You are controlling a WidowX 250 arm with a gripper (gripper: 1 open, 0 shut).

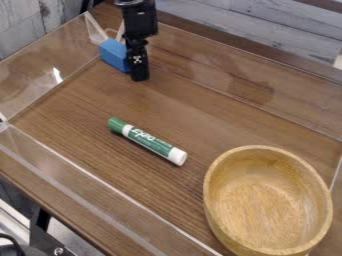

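Observation:
The black gripper [138, 62] reaches down from the top edge at the upper left, standing open. Right beside its fingers, on its left, a blue block [115, 54] rests on the wooden table; whether they touch I cannot tell. A green-and-white tube [147, 141] lies diagonally in the lower middle.
A large light-wood bowl [267, 200] fills the lower right corner. The wooden table [227, 90] is clear across the middle and right, with its edges along the left and top.

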